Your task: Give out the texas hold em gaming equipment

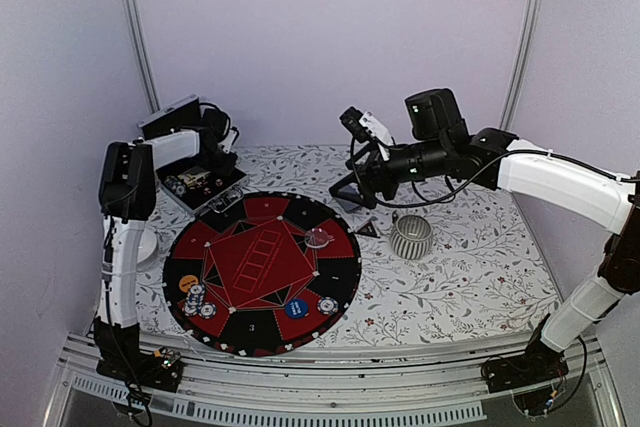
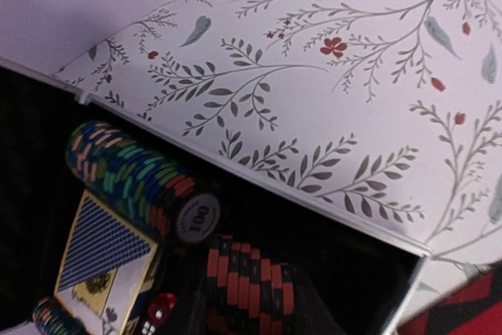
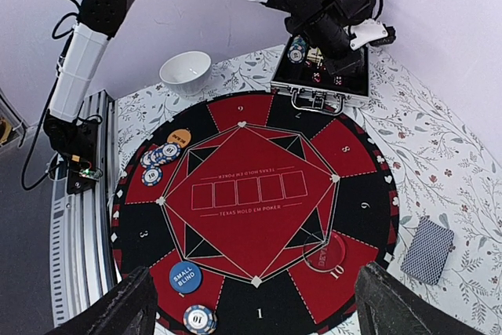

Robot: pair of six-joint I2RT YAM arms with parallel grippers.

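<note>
My left gripper is shut on a row of red-and-black chips inside the open chip case. In the left wrist view a green, blue and red chip row ending in a "100" chip lies beside it, near a card deck and a red die. The right gripper hangs open and empty, to the right of the round red-and-black poker mat. On the mat lie the small blind disc, an orange disc, white-and-blue chips and a clear dealer disc.
A face-down card deck lies on the floral table right of the mat. There a striped cup also stands. A white bowl sits left of the mat. The table's front right is clear.
</note>
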